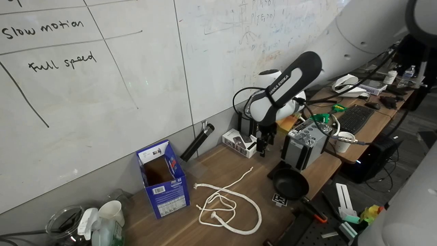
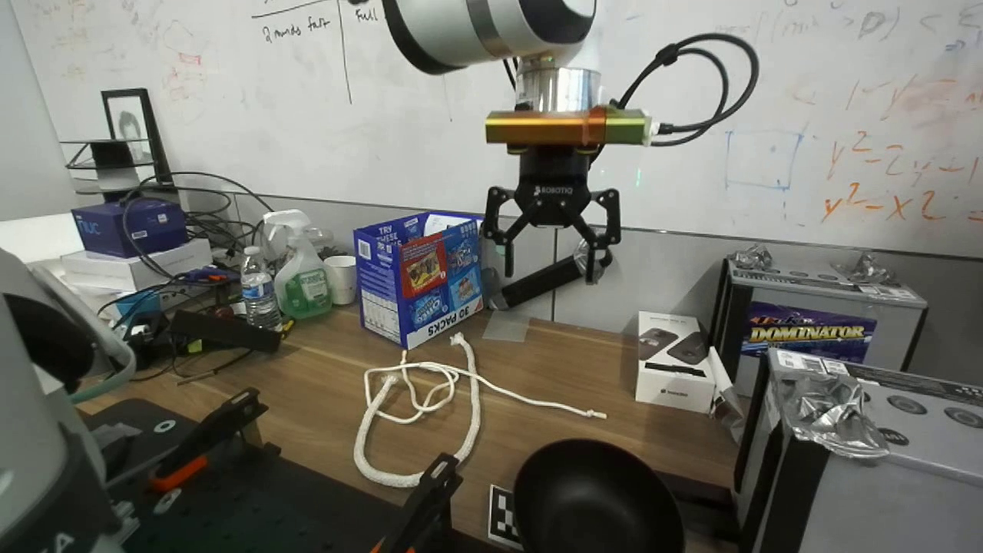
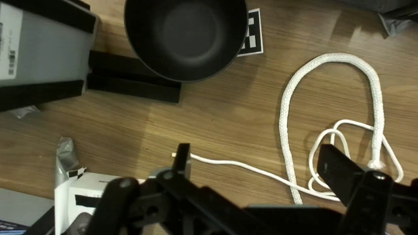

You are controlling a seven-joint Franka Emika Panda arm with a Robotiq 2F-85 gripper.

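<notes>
My gripper hangs high over the table, pointing down, its fingers spread wide with nothing between them. Below it on the wood lies a thick white rope, curved like a hook, with a thin white cord looped across it. In the wrist view the thin cord runs from near the left finger toward the right one, well beneath both. The thick rope arches up on the right side there. A black pan sits at the top of that view.
A blue open-topped box stands against the whiteboard, beside a spray bottle. On the right are a white phone box and two grey batteries, the nearer battery close to the pan. Bare wood lies between rope and phone box.
</notes>
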